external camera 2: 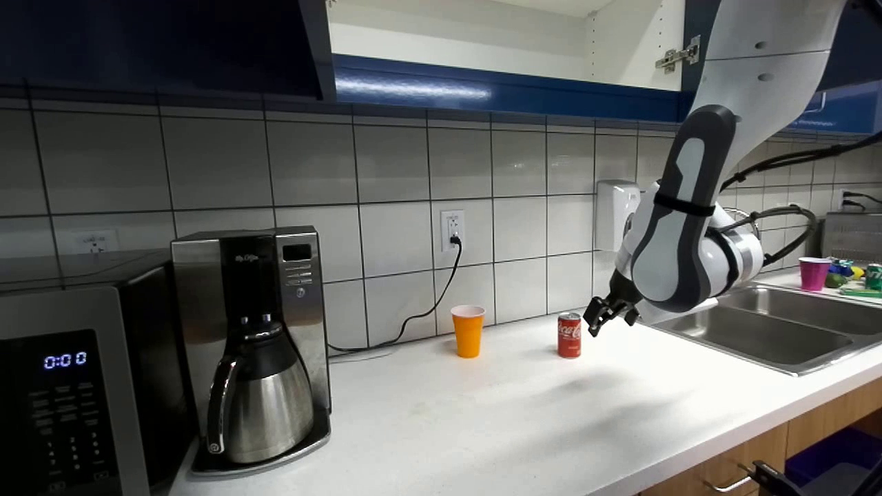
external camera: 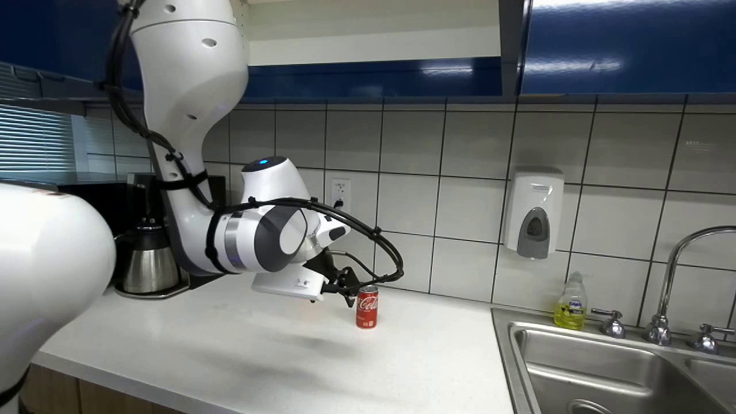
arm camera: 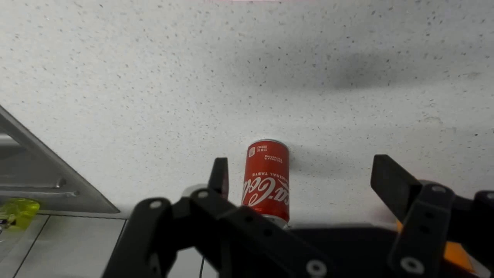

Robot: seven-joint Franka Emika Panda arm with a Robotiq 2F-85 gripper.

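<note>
A red Coca-Cola can (external camera: 367,307) stands upright on the white counter, close to the tiled wall. My gripper (external camera 2: 613,323) is open and empty, its fingertips above the counter and close to the can (external camera 2: 568,335) in exterior view 2. In the wrist view the can (arm camera: 266,178) appears between the fingers of the gripper, closer to the left one; its top is partly covered by the gripper's linkage. An orange cup (external camera 2: 468,333) stands left of the can in exterior view 2; the arm hides it in exterior view 1.
A coffee maker (external camera 2: 302,322) and microwave (external camera 2: 62,372) occupy one end of the counter. The sink (external camera: 593,365) lies at the other, with a yellow soap bottle (external camera: 571,303) behind it. Overhead hangs an open cabinet (external camera 2: 463,33). The front counter (external camera: 386,372) is clear.
</note>
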